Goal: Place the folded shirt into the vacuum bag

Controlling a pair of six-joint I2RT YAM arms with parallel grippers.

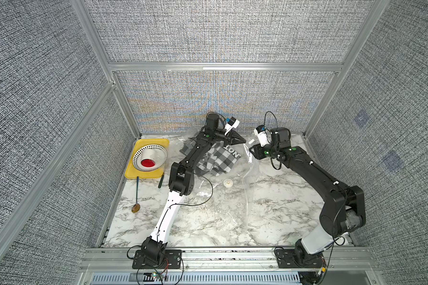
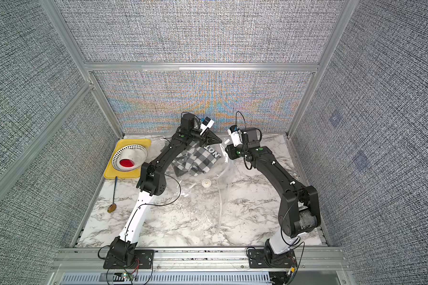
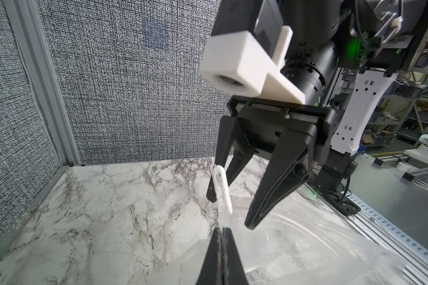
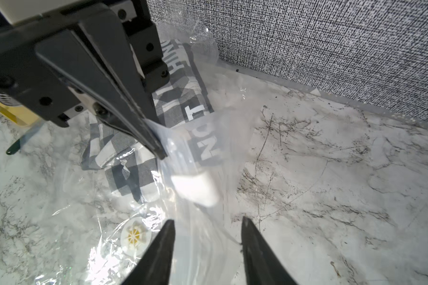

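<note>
The grey-and-white checked folded shirt lies at the back centre, within or under the clear film of the vacuum bag; the exact layering is hard to tell. My left gripper is shut, with film at its fingertips in the right wrist view. A white strip-like piece stands up on the film beside those tips. Facing it from the right, my right gripper is open, its fingers spread. Film and the white piece show near its gap, and nothing is clamped.
A yellow tray with a patterned bowl stands at the back left. A spoon and a dark-handled tool lie in front of it. The bag's round valve is near the centre. The right side of the table is bare.
</note>
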